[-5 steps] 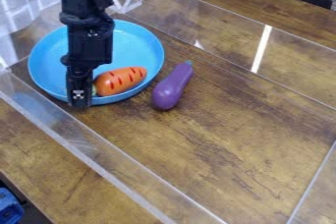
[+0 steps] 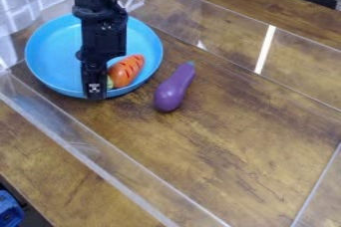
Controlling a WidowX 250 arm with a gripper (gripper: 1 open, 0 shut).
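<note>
My black gripper (image 2: 96,84) reaches down from the top to the front middle of a blue bowl (image 2: 54,47). An orange carrot (image 2: 127,70) lies in the bowl just right of the gripper. The fingertips are dark and small, and nothing shows clearly held between them; the gripper looks shut. Part of the carrot is hidden behind the gripper. A purple eggplant (image 2: 172,91) lies on the wooden table outside the bowl, to its right.
Clear plastic walls cross the wooden table (image 2: 226,151) at the left and right. A small blue object (image 2: 8,209) sits at the bottom left corner. The table's middle and lower right are clear.
My gripper has shifted slightly to the right and up from one second ago. The carrot has turned more upright and moved a little up in the bowl.
</note>
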